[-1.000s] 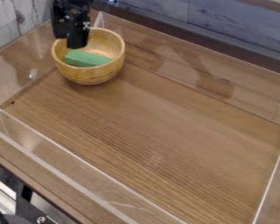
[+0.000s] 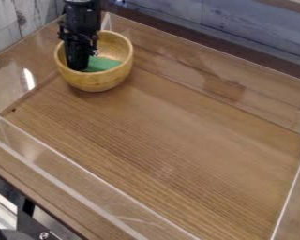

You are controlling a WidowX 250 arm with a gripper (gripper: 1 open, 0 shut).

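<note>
A yellow-tan bowl (image 2: pixel 97 78) sits at the upper left of the wooden table with a green object (image 2: pixel 100 64) inside it. My black gripper (image 2: pixel 79 62) reaches down from the top into the bowl's left part, over the green object's left portion. Its fingertips are too dark and small to show whether they are open or shut, or touching the green object.
The wooden table (image 2: pixel 178 141) is clear to the right and in front of the bowl. A wall runs along the back and another panel stands at the left.
My gripper has moved down into the bowl and now covers part of the green object.
</note>
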